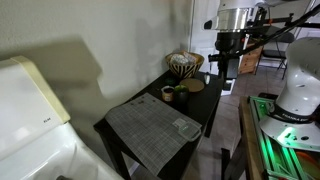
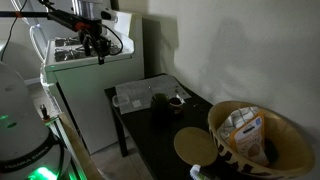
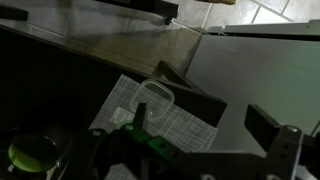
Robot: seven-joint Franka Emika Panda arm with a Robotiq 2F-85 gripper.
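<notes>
In the wrist view my gripper has its two dark fingers standing wide apart, with nothing held between them. It hangs high above the floor beside the black table's near edge, as exterior view 1 shows the gripper (image 1: pixel 226 86). A clear plastic container (image 1: pixel 187 128) rests on the grey woven mat (image 1: pixel 146 130); from the wrist the clear container (image 3: pixel 153 98) lies below, near the table edge. A dark cup (image 1: pixel 181 92), greenish inside from above, stands beyond the mat. Close to it is a small brown jar (image 1: pixel 168 93).
A round brown board (image 2: pixel 194 146) lies flat on the table (image 2: pixel 150 142). At the far end stands a black-and-tan striped bowl (image 2: pixel 290 158) with packets inside. A white stove (image 2: pixel 88 57) adjoins the table's other end, and a wall runs along the back.
</notes>
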